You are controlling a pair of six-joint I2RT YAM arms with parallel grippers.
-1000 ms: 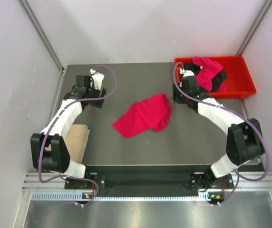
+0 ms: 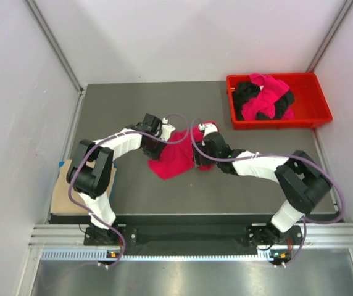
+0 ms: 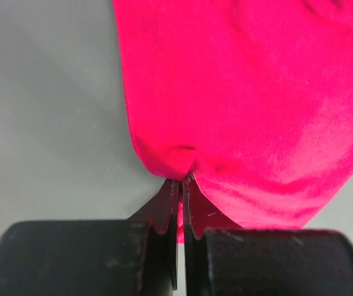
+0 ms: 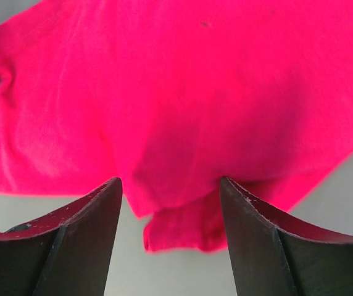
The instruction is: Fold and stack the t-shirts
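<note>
A crumpled pink-red t shirt [image 2: 173, 161] lies in the middle of the grey table, between both arms. At its left edge my left gripper [image 2: 156, 156] is shut; the left wrist view shows a pinched bit of the shirt [image 3: 238, 111] at its closed fingertips [image 3: 192, 188]. Over the shirt's right part stands my right gripper [image 2: 199, 159], open. In the right wrist view its fingers [image 4: 105, 200] are spread apart above a folded edge of the shirt [image 4: 182, 123], with cloth showing between them but not clamped.
A red bin [image 2: 312, 102] at the back right holds loose pink and black shirts [image 2: 268, 98]. At the front left is a folded tan shirt [image 2: 68, 192] with a blue one under it, partly behind the left arm. The table's back left is bare.
Both arms have come in from the sides: the left gripper moved right and forward to the shirt's left edge and shut, the right gripper moved left and forward over its right part.
</note>
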